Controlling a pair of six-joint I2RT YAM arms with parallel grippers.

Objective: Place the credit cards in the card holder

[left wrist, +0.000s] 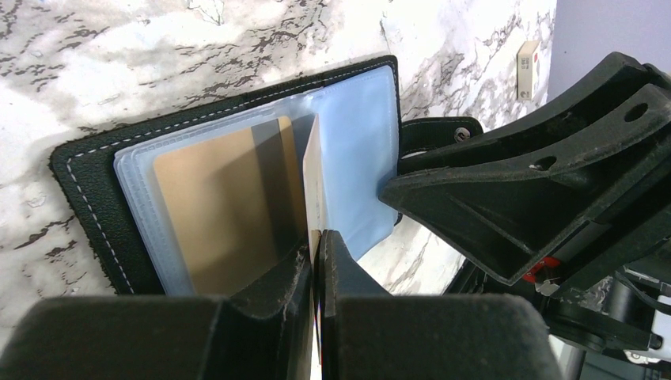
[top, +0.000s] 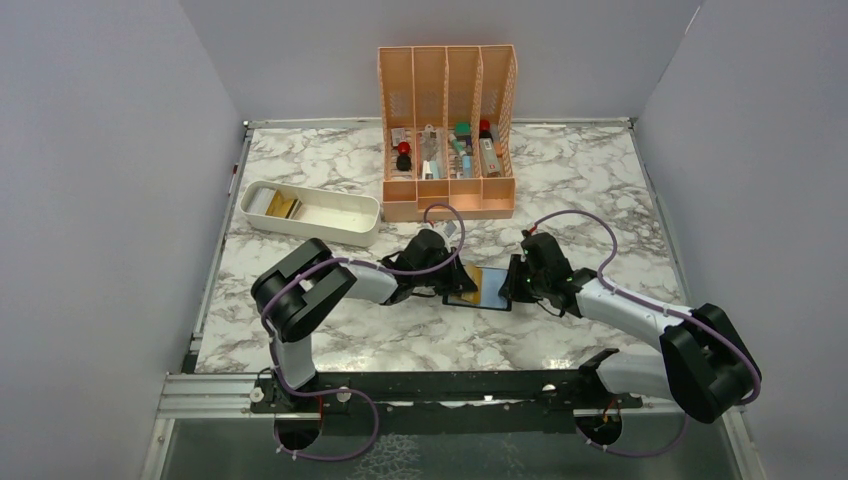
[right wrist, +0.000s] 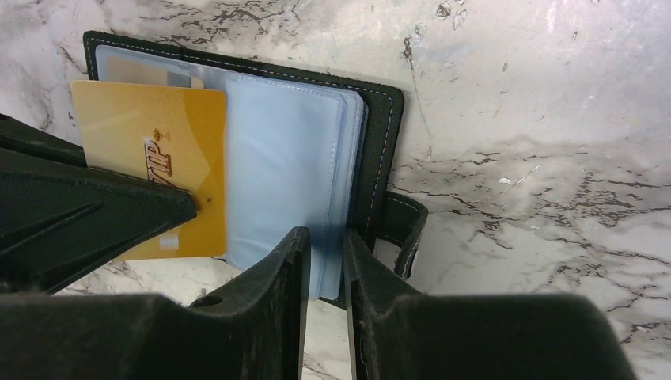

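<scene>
The open card holder lies flat on the marble table, dark green with pale blue clear sleeves. My left gripper is shut on a thin gold credit card, seen edge-on in the left wrist view and tilted over the sleeves. Its lower edge appears to reach the sleeves; whether it is inside one I cannot tell. Another beige card shows beneath, lying on or in the sleeve. My right gripper is shut on the sleeves' edge at the holder's right side.
At the back left stands a white bin with several cards in its left end. Behind the holder is an orange divided box full of small items. The table's front strip and right back are clear.
</scene>
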